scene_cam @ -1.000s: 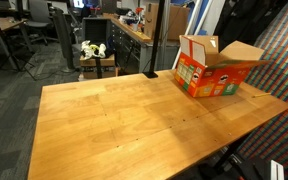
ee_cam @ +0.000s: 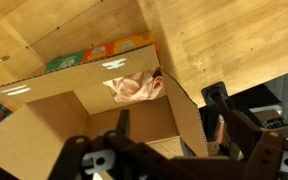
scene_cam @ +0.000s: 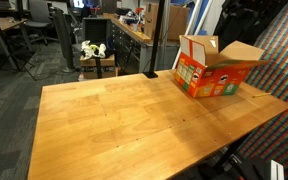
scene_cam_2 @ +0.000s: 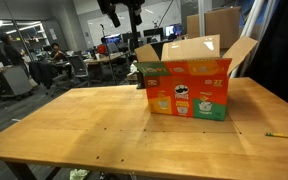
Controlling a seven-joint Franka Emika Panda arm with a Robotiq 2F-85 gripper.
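Observation:
An open cardboard box (scene_cam: pixel 212 80) with red, orange and green printed sides stands on the wooden table (scene_cam: pixel 114 125), its flaps spread. In the wrist view, a crumpled pale pink cloth or wrapper (ee_cam: pixel 137 86) lies inside the box, against one wall. My gripper is above the box in that view. Its fingers (ee_cam: pixel 122 122) appear apart, and nothing shows between them. Dark parts of the arm (scene_cam_2: pixel 124 12) hang at the top of the second exterior view, higher than the flaps.
A pencil (scene_cam_2: pixel 283 136) lies on the table to the right of the box in the second exterior view. The wide tabletop on the other side is bare. Box flaps (scene_cam_2: pixel 242 52) stick up and outward. Chairs and desks stand beyond the table.
The shadow on the table in the first exterior view has shifted a little. The box and the table look the same.

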